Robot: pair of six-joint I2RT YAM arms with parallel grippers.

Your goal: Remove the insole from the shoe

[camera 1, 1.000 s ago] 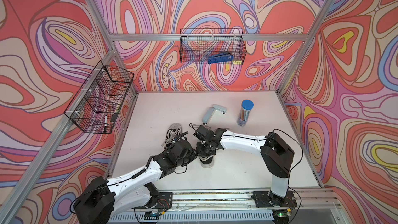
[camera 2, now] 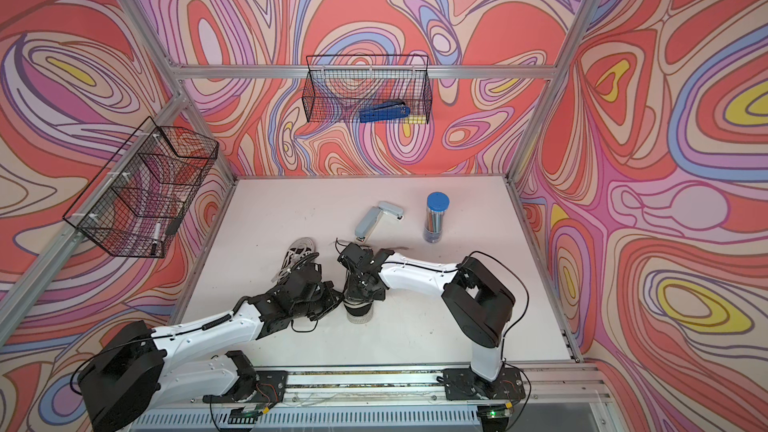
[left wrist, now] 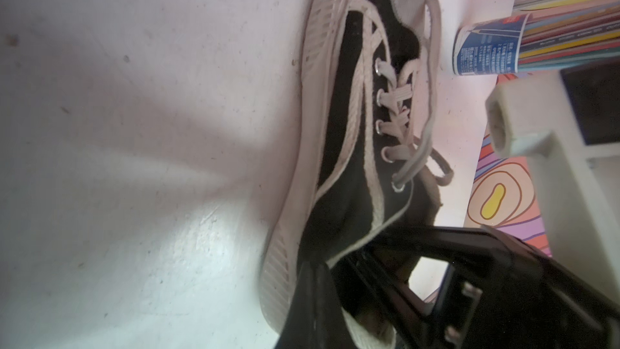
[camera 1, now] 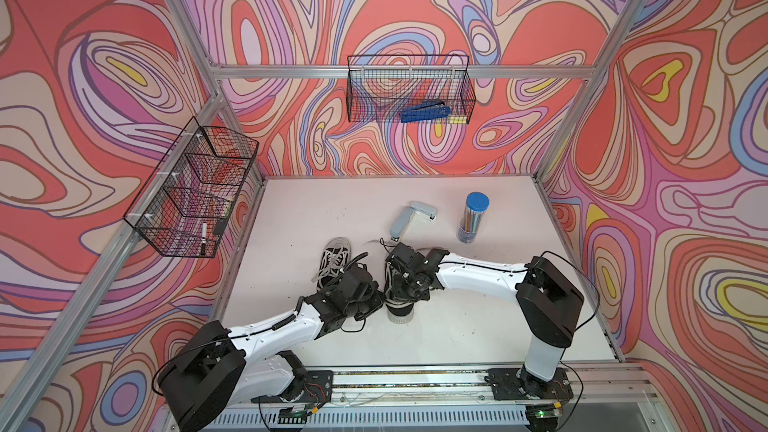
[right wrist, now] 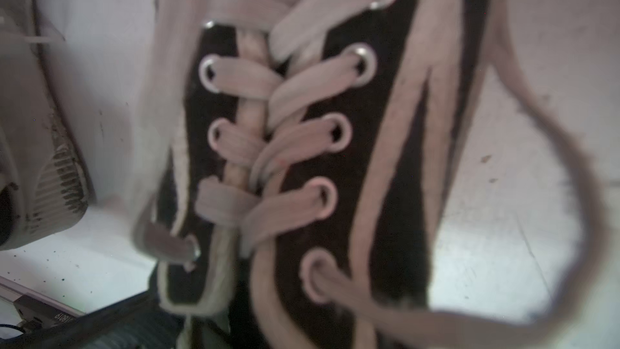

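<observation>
A black shoe with pale laces and a grey toe cap (camera 1: 400, 317) lies mid-table with its heel toward the front edge. Its laced side fills the left wrist view, where the shoe's pale sole (left wrist: 316, 71) runs along the table. My left gripper has its tips together at the heel-end side of this shoe. The black right gripper reaches into the shoe's opening from the other side; its tips are hidden, and nothing shows between its fingers. Laces and eyelets (right wrist: 352, 64) fill the right wrist view. No insole can be made out.
Left of it stands a second shoe (camera 1: 334, 249), partly behind my left arm. A grey-blue stapler-like object (camera 1: 404, 221) and a blue-lidded tube (camera 1: 472, 216) stand farther back. The front right of the table is clear.
My right arm has shifted slightly right and its gripper sits farther right over the shoe. The left arm has moved slightly right and down.
</observation>
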